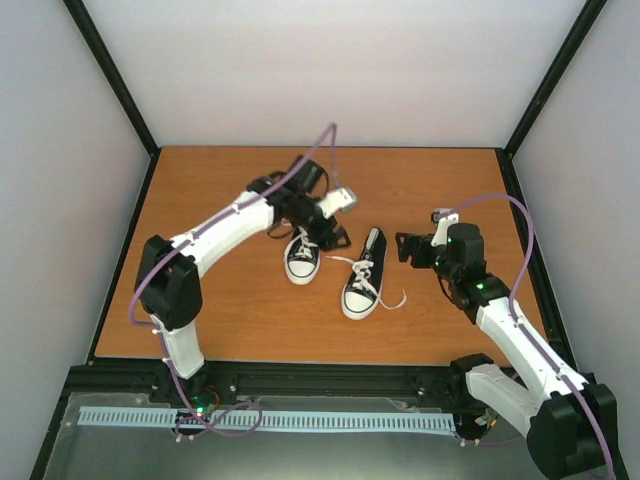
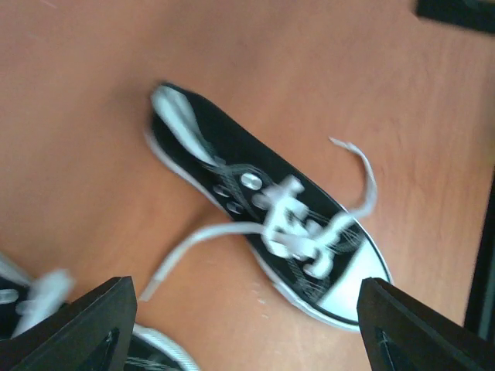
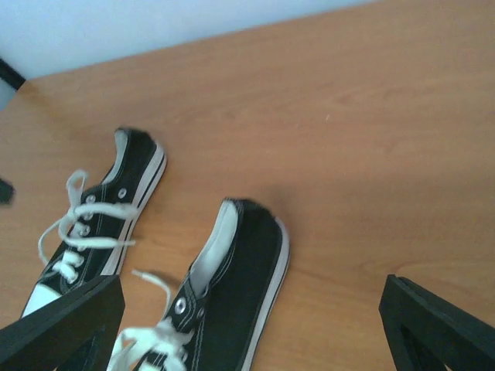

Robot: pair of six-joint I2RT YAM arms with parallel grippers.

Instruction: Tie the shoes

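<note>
Two black canvas shoes with white laces and toecaps stand on the table. On the left shoe (image 3: pixel 100 224), loops of lace spread to the sides; the top view has it partly behind my left arm. The right shoe (image 1: pixel 365 275) has its laces crossed in a bunched knot (image 2: pixel 294 224), and two loose ends (image 2: pixel 370 185) trail to opposite sides. My left gripper (image 1: pixel 335 240) hangs above the gap between the shoes, its fingers apart and empty. To the right of the right shoe, my right gripper (image 1: pixel 404 248) is open with nothing between its fingers.
Bare wooden table (image 1: pixel 200 310) surrounds the shoes, with free room at the front, far left and back right. Purple cables (image 1: pixel 235 205) run along both arms. Walls close in the back and sides.
</note>
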